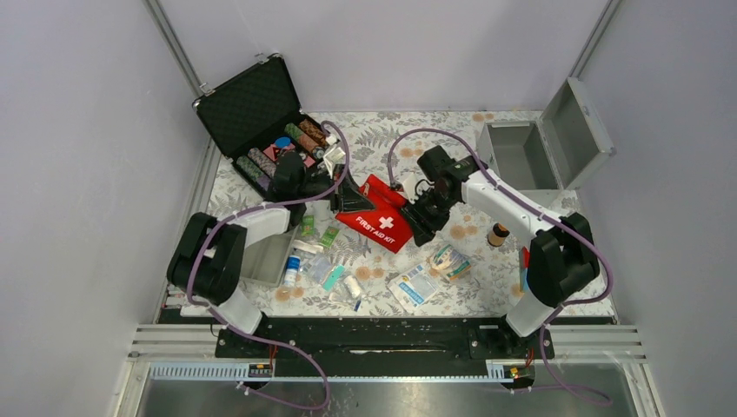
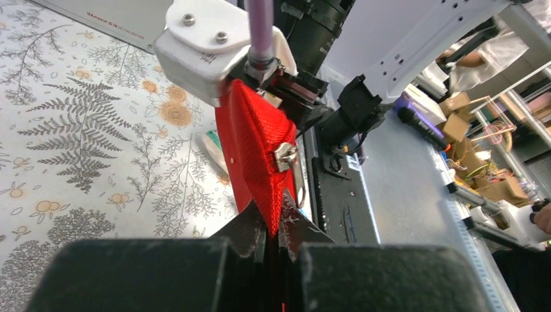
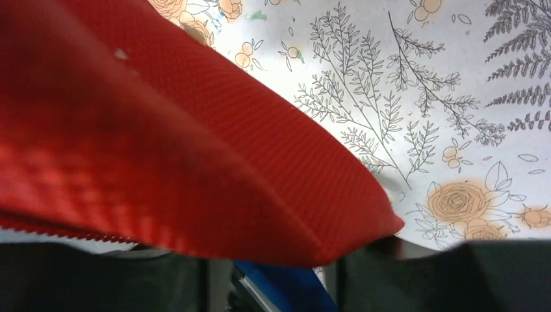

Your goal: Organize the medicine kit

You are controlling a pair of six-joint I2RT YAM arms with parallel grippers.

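Observation:
The red first aid kit pouch [image 1: 378, 221] is held up over the middle of the table. My left gripper [image 1: 352, 200] is at its left side; in the left wrist view its fingers [image 2: 221, 273] are shut on the red fabric. My right gripper [image 1: 413, 217] is at the pouch's right side. In the right wrist view, red fabric [image 3: 195, 143] lies over its parted fingers, with something blue [image 3: 279, 283] between them. The pouch hides most of that gap.
An open black case [image 1: 243, 100] and grey bin [image 1: 265, 256] are on the left; a white open box [image 1: 517, 152] is back right. Packets [image 1: 413, 287], bottles and a brown jar [image 1: 497, 234] lie around the front and right.

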